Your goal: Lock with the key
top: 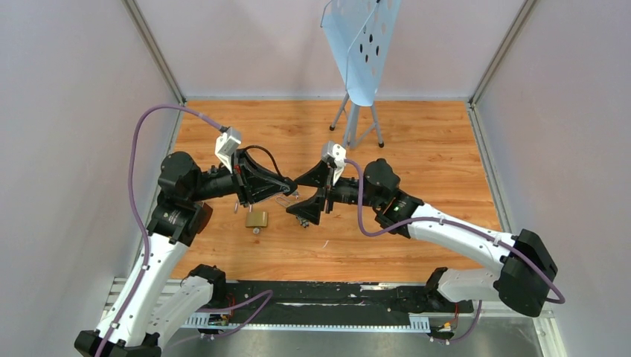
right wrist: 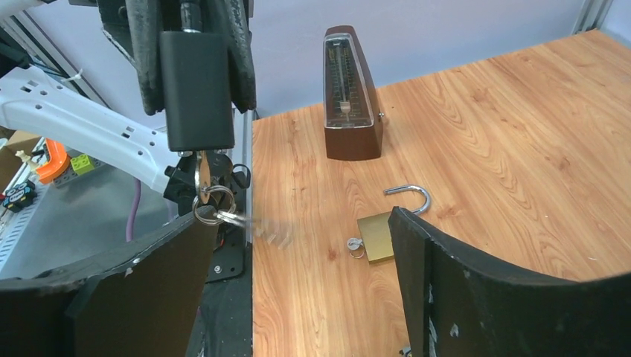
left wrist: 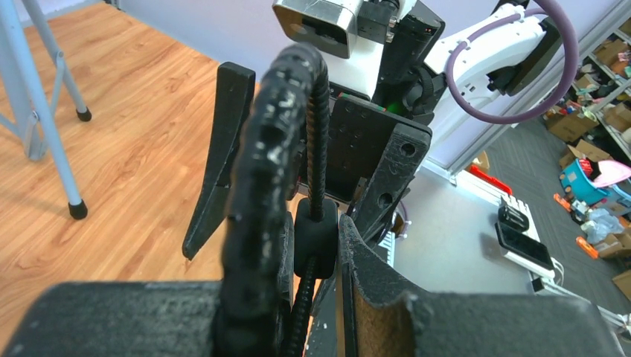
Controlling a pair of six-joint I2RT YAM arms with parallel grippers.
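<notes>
My left gripper is raised with a black cable lock between its fingers; in the right wrist view a gold key and rings hang below the lock, partly blurred. My right gripper stands open facing it, close to the dangling keys, nothing clearly between its fingers. Below, an open brass padlock lies on the wood with its shackle to the back; a second lock with a small grey charm is partly hidden under the right gripper.
A brown metronome stands at the left side behind the left arm. A pale blue stand is at the back. The wooden floor is clear at back right.
</notes>
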